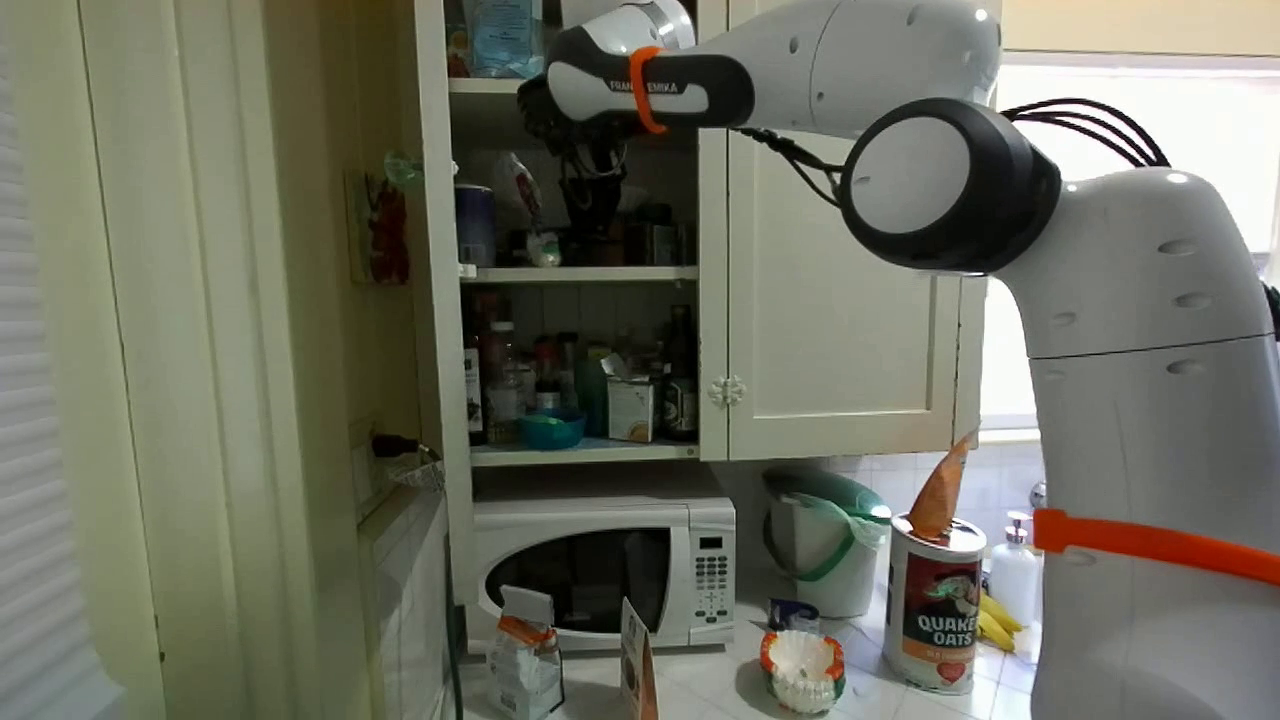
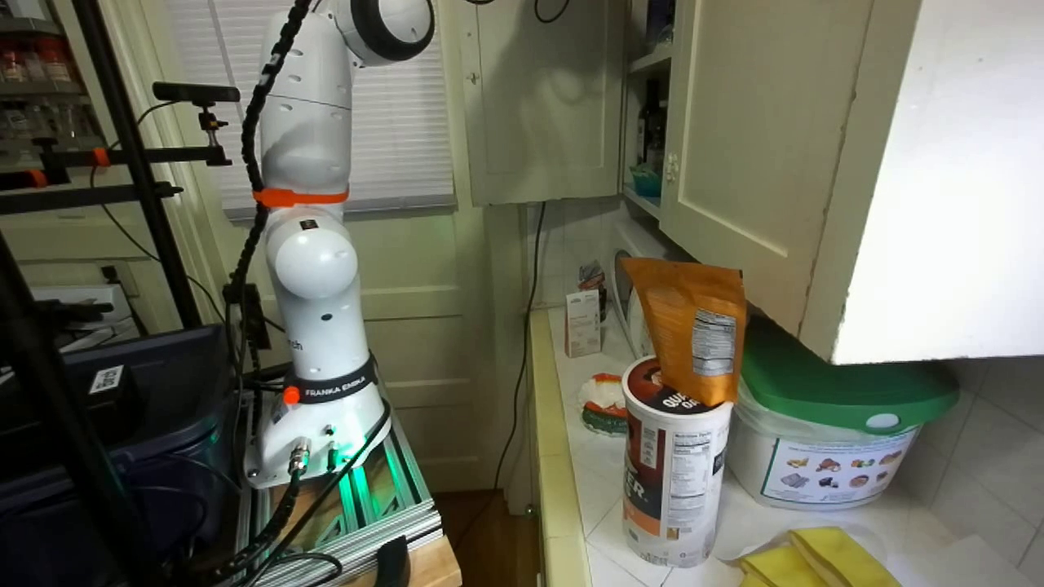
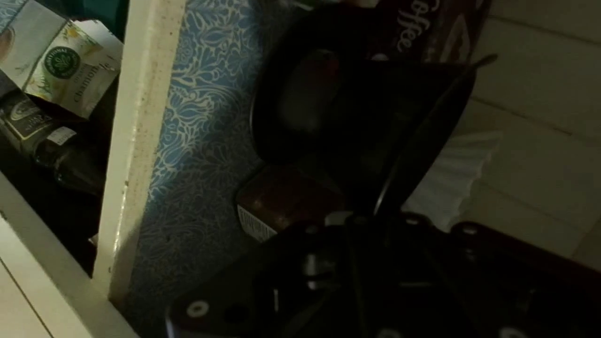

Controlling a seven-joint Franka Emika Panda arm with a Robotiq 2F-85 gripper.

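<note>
Inside the open cupboard, my gripper points down over the middle shelf. It is shut on a black object, dark and rounded, which looks like a mug or small container. In the wrist view the object fills the space beyond my fingers, and a thin curved rim runs along its right side. The fingertips themselves are mostly lost in shadow. In exterior view 1 the dark shape hangs beneath the gripper, apparently clear of the shelf. Exterior view 2 does not include the gripper.
Close by on the patterned shelf liner sit a dark reddish box and a coffee package. A blue canister stands to the left. The cupboard's closed door borders the opening on the right. The microwave is below.
</note>
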